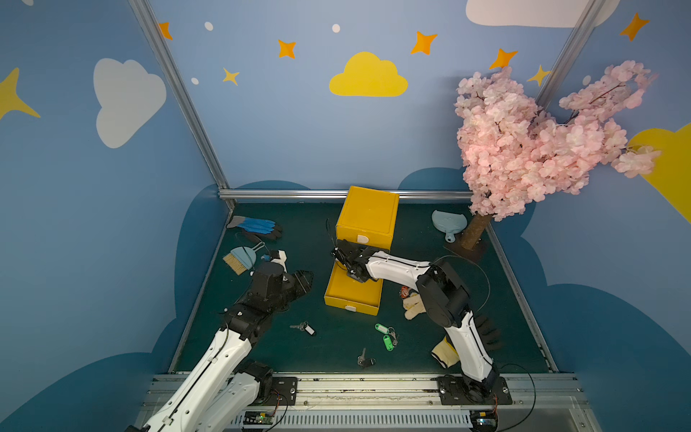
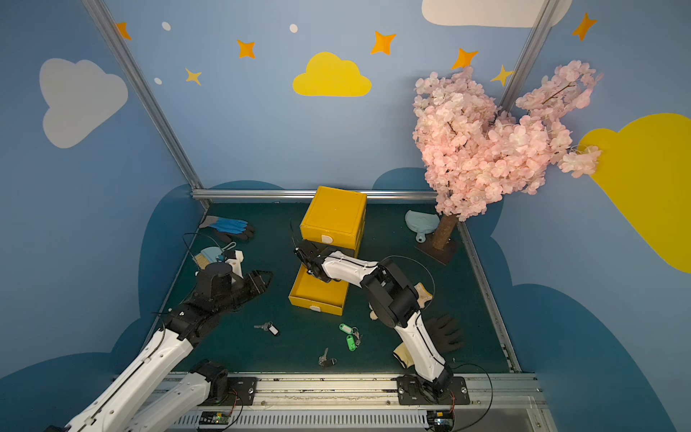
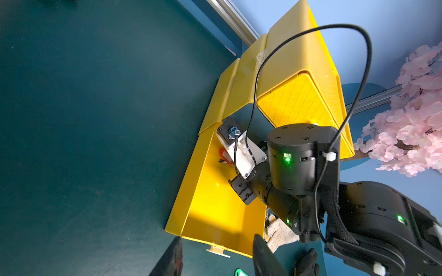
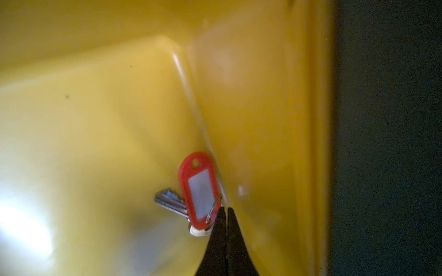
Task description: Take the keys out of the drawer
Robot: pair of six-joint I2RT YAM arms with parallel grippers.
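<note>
The yellow drawer (image 1: 352, 290) is pulled out from the front of the yellow box (image 1: 368, 210). A red key tag (image 4: 201, 191) lies on the drawer's floor against its side wall, with a metal key (image 4: 170, 202) and a ring on it. My right gripper reaches down into the drawer, its fingers together. Their tips touch or overlap the ring end of the tag; I cannot tell whether the thin ring is between them. In the left wrist view the red tag (image 3: 224, 155) is partly covered by the right hand. My left gripper stands open and empty, left of the drawer.
Loose keys (image 1: 305, 328), green-tagged keys (image 1: 386, 336) and another key set (image 1: 365, 359) lie on the table in front. Gloves, a brush (image 1: 243, 257), a dustpan (image 1: 450, 221) and a blossom tree surround the box.
</note>
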